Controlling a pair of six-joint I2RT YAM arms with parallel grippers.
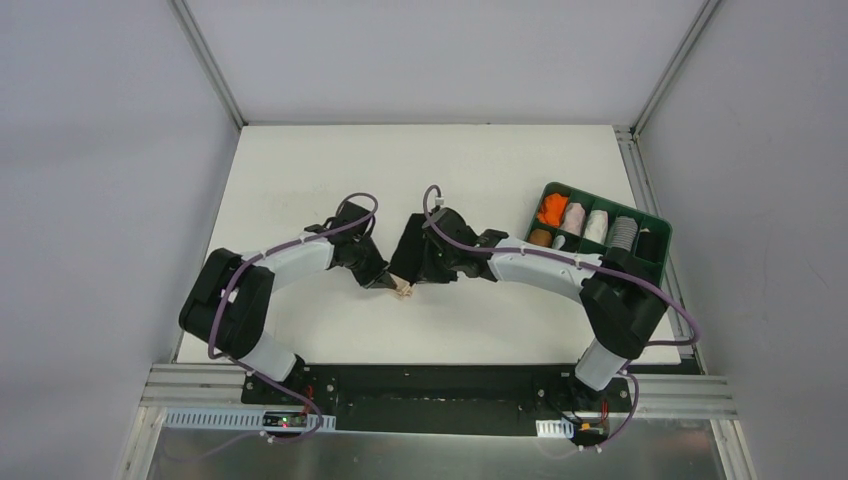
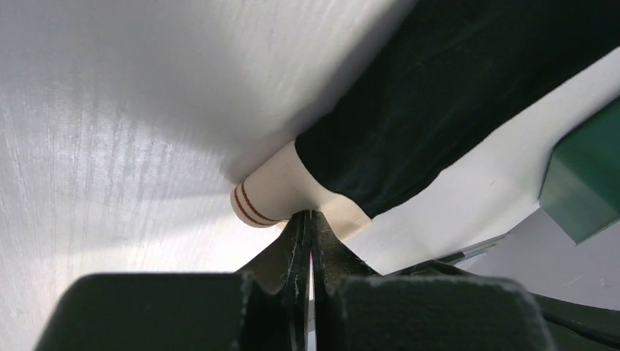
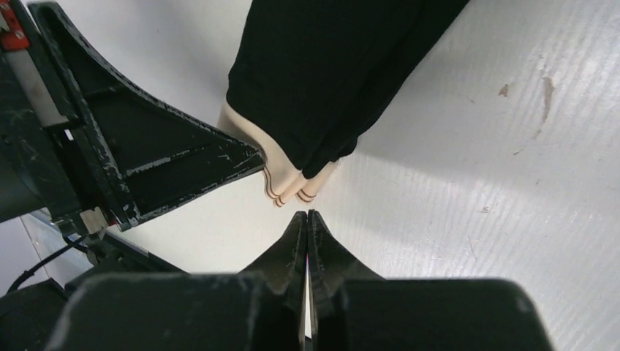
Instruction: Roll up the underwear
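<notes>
The underwear lies as a long folded strip, its black body [image 1: 406, 250] slanting between my two arms and its beige waistband [image 1: 402, 288] at the near end. Brown stripes edge the waistband [image 2: 274, 183] in the left wrist view. My left gripper is shut with its tips against the band; I cannot tell whether a thin layer is pinched there. In the right wrist view, several band layers [image 3: 281, 179] look bunched beside the left gripper's tip. My right gripper is shut just beyond the band, nothing between its fingers.
A green divided box [image 1: 652, 262] at the right holds several rolled items, among them an orange one [image 1: 553, 209]. Both grippers are close together around the waistband. The far side and near front of the white table [image 1: 330, 165] are clear.
</notes>
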